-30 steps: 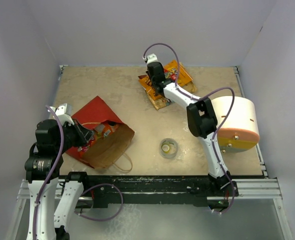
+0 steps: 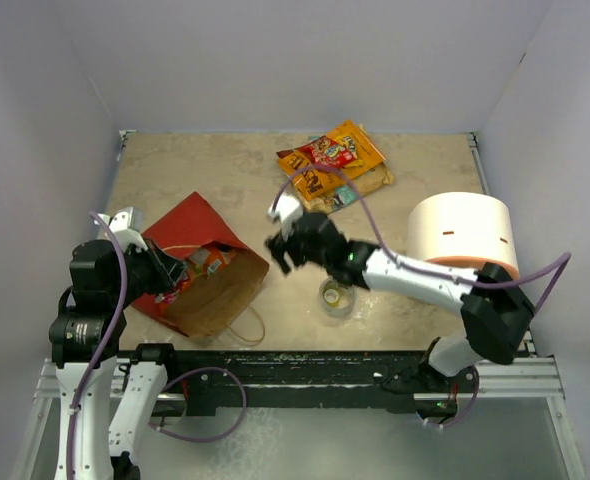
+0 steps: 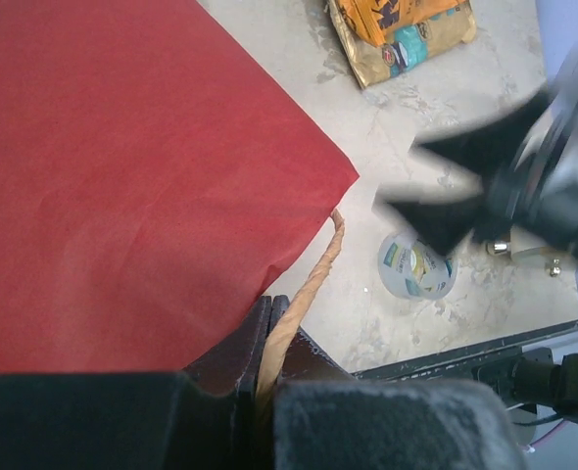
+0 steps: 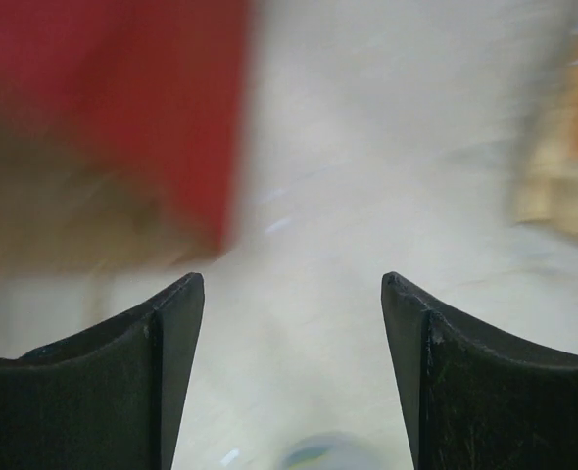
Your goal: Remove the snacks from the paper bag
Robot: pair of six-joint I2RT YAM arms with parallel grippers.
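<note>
The red paper bag (image 2: pixel 190 220) lies on its side at the left, its brown interior (image 2: pixel 212 296) facing the front right, with orange-red snack packs (image 2: pixel 207 260) inside. My left gripper (image 2: pixel 171 268) is shut on the bag's twisted handle (image 3: pixel 309 289) at the upper edge. My right gripper (image 2: pixel 280 250), blurred by motion, stands open just right of the bag, nothing between its fingers in the right wrist view. At the back, a pile of orange and gold snack packs (image 2: pixel 335 160) lies on the table.
A clear tape roll (image 2: pixel 330 302) lies front centre. A cream rounded box (image 2: pixel 460 225) stands at the right. The table's back left and the area behind the bag are clear.
My right gripper has swept from the snack pile at the back to the front and left towards the bag, leaving the packs there. The left arm and bag are unchanged.
</note>
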